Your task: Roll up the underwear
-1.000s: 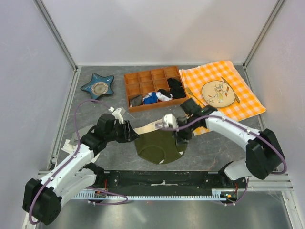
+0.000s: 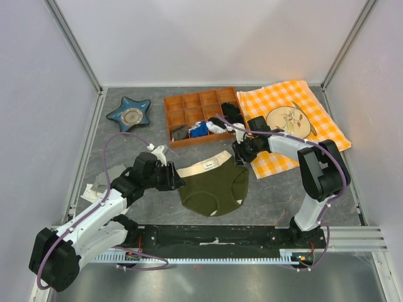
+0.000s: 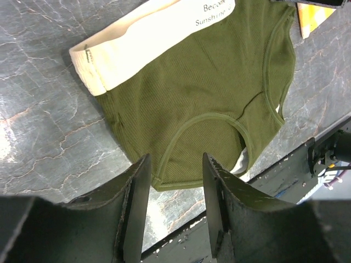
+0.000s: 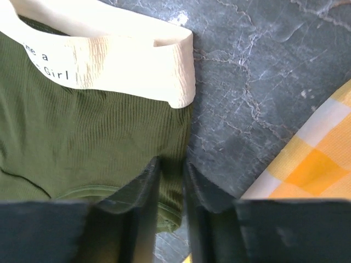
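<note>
Olive-green underwear [image 2: 211, 189] lies flat on the grey surface, its cream waistband [image 2: 205, 165] toward the back and still unrolled. My left gripper [image 2: 181, 182] stands at its left edge. In the left wrist view the fingers [image 3: 140, 186] are apart, with the underwear [image 3: 192, 98] visible beyond them and nothing held. My right gripper [image 2: 239, 162] is by the right edge, just below the waistband end. Seen from the right wrist, a narrow gap separates its fingers [image 4: 148, 189], and green fabric [image 4: 120, 131] shows behind them; contact is unclear.
A brown divided box [image 2: 187, 106] holding several folded garments stands behind. At the right lies an orange checked cloth [image 2: 318, 126] with a plate [image 2: 288, 123]. A blue star-shaped dish [image 2: 119, 115] sits back left; grey cloth [image 2: 101, 179] lies left.
My right gripper has moved back and slightly right, from over the underwear to its upper right edge. The left arm shifted only slightly. The underwear looks unchanged.
</note>
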